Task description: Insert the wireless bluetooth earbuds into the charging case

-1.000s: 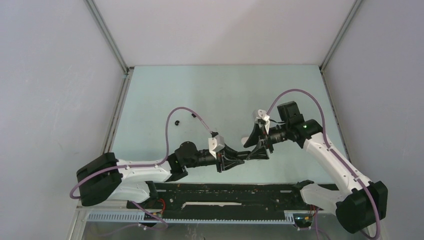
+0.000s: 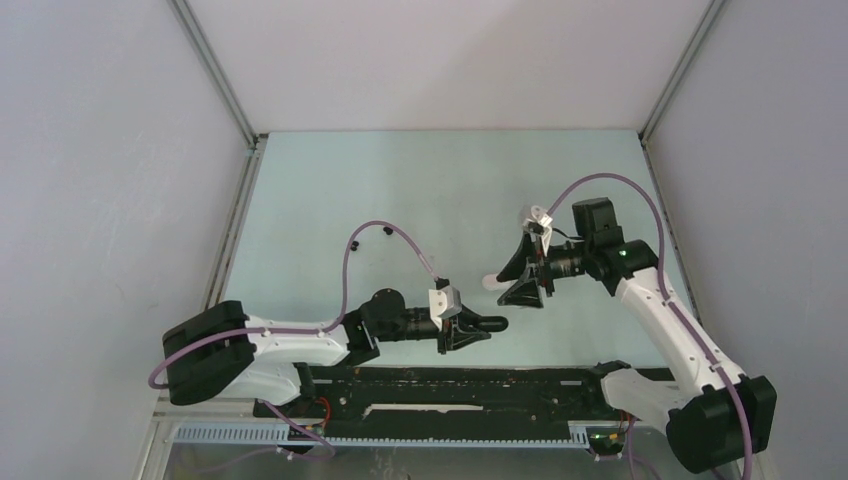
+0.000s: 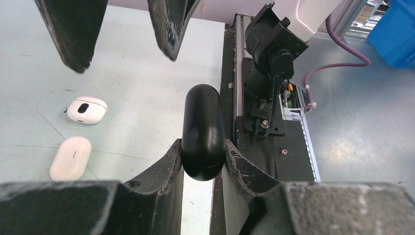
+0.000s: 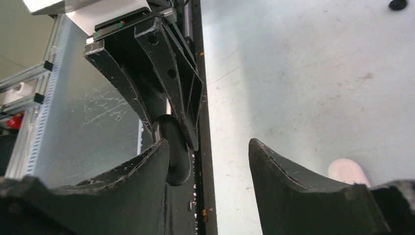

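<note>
My left gripper (image 2: 470,330) is shut on a black, rounded charging case, which also shows in the right wrist view as a black case (image 4: 175,161). My right gripper (image 2: 520,280) stands open just apart from it, at the upper right in the top view, nothing between its fingers. Two small black pieces, apparently earbuds, lie on the table (image 2: 354,246) (image 2: 388,231), left of centre.
A white case (image 3: 87,110) and a second white rounded case (image 3: 70,158) lie on the table (image 2: 430,180) beneath the right arm. The back of the table is clear; the front edge is close below the left gripper.
My right gripper has pulled away to the right from the black case. The left gripper has moved down and slightly toward the front edge with the case.
</note>
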